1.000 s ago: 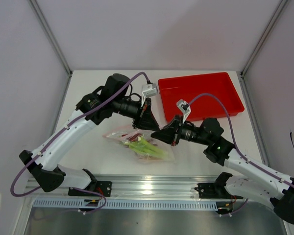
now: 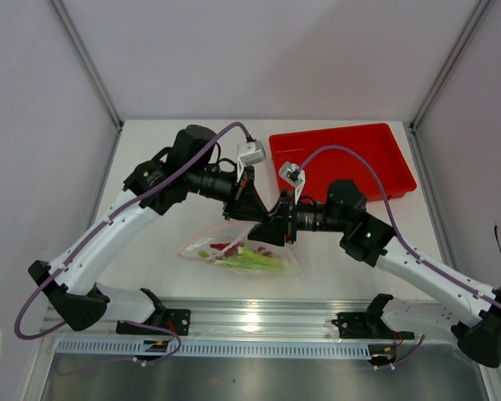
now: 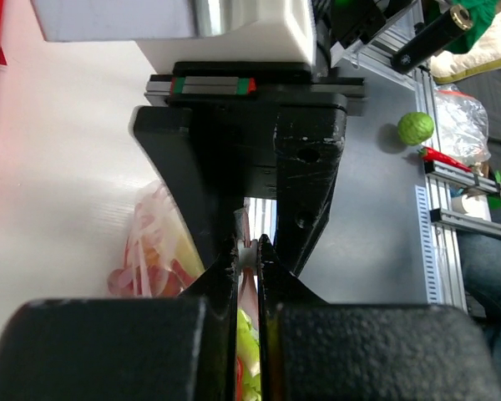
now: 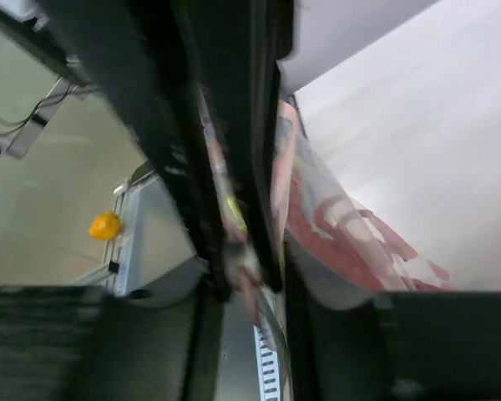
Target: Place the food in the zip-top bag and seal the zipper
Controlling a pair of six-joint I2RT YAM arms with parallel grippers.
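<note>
The clear zip bag (image 2: 242, 259) with green stalks and red pieces lies low on the white table beneath both grippers, its top raised. My left gripper is shut on the bag's top edge at the zipper. My right gripper (image 2: 271, 225) meets it from the right; in the left wrist view its two fingers stand part open around the same pinched spot, and the right wrist view is blurred. Whether it grips the bag I cannot tell.
An empty red bin (image 2: 342, 146) stands at the back right of the table. The table's left part is clear.
My right arm has shifted left and its wrist has turned more upright beside the left gripper. The left arm has barely moved; the bag's contents sit slightly differently.
</note>
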